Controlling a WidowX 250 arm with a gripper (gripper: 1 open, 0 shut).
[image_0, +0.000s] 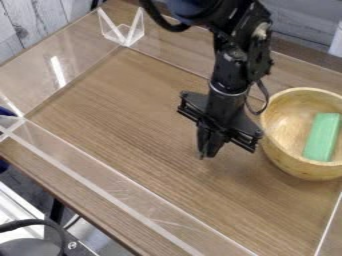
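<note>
The black arm comes down from the top, its gripper (211, 146) low over the wooden table (107, 140), just left of a wooden bowl (287, 170) at the right. The fingers look shut, with nothing visible between them. A green rectangular object (322, 137) lies inside the bowl.
A clear plastic piece (120, 30) is at the back left. Transparent strips run along the left and front parts of the table. The middle and front of the table are otherwise clear.
</note>
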